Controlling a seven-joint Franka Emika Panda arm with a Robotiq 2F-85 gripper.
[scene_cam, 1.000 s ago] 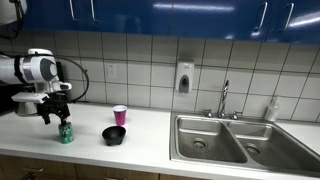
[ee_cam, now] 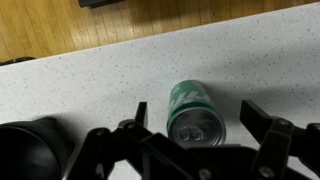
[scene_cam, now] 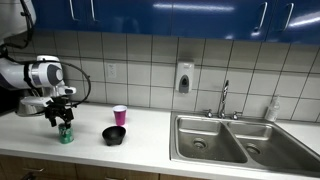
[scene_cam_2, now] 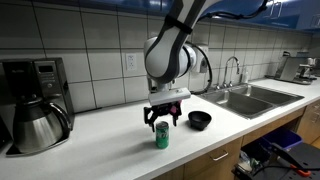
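Observation:
A green can stands upright on the white counter at the left. My gripper is directly over it in the wrist view, with the dark fingers spread wide and bare counter showing between them and the can's sides. The can's silver top faces the camera there. Seen from the second exterior camera, the fingertips hang around the level of the can top; whether they reach below its rim I cannot tell.
A black bowl sits to the can's right, with a magenta cup behind it. Farther right lies the double sink. A coffee maker stands on the counter's other side. The counter's front edge runs close to the can.
My gripper has shifted a little to the right, coming over the can. The can, bowl and cup are where they were.

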